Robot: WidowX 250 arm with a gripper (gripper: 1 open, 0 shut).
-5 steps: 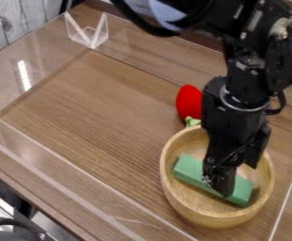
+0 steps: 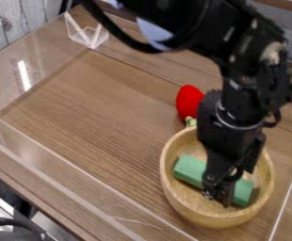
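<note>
My black gripper (image 2: 228, 158) hangs over a wooden bowl (image 2: 183, 191) at the lower right, its fingers open and low inside the bowl. A green bar (image 2: 195, 170) lies in the bowl under the fingers, running from upper left to lower right, partly hidden by them. Whether the fingertips touch it is hard to tell.
A red object (image 2: 190, 101) sits behind the bowl on the wooden table (image 2: 86, 122), with a small green item beside it, partly hidden by the arm. The table's left and middle are mostly clear. A clear plastic item (image 2: 89, 28) lies at the top left.
Compared with about a second ago, my gripper has come lower and toward the viewer, over the green bar. The bowl and red object look unmoved.
</note>
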